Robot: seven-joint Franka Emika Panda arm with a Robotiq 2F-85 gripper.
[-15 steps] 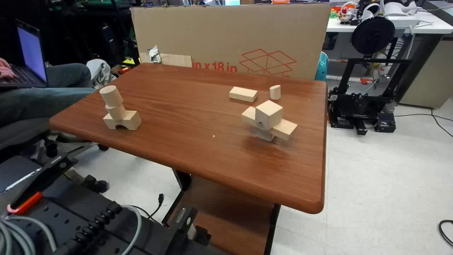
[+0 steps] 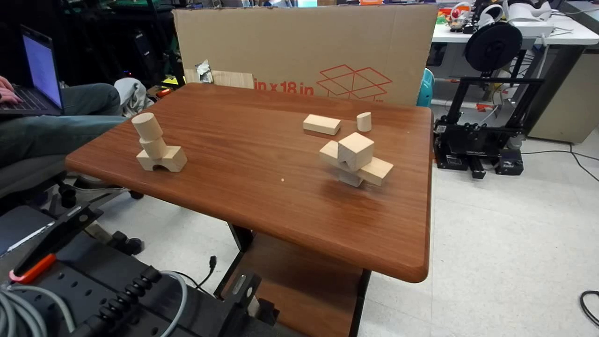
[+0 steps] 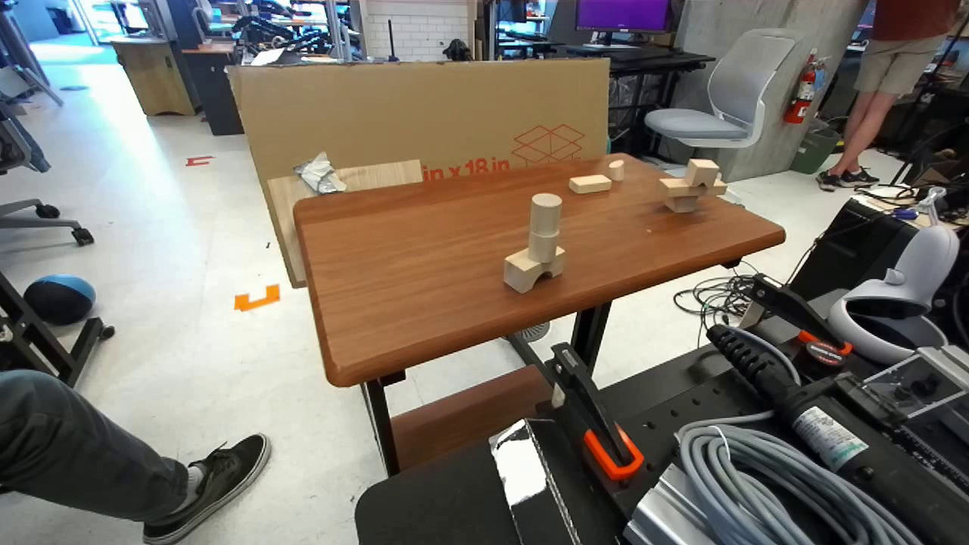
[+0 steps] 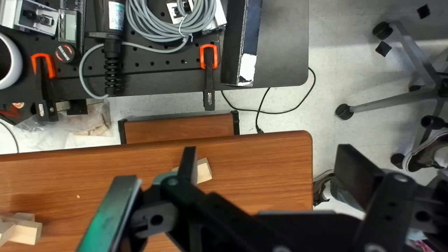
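My gripper shows only in the wrist view, high over the table, its dark fingers spread wide open with nothing between them. On the table's left in exterior view 1, a cylinder stands on a shorter round block, which rests on an arch block. To the right, a notched block tops a flat plank lying across a lower block. Behind this stack are a rectangular block and a small cylinder. The left finger partly hides a wooden block in the wrist view.
A cardboard sheet stands along the table's far edge. The brown table is bare between the two stacks. Clamps and coiled cable sit on the black bench, across a gap from the table.
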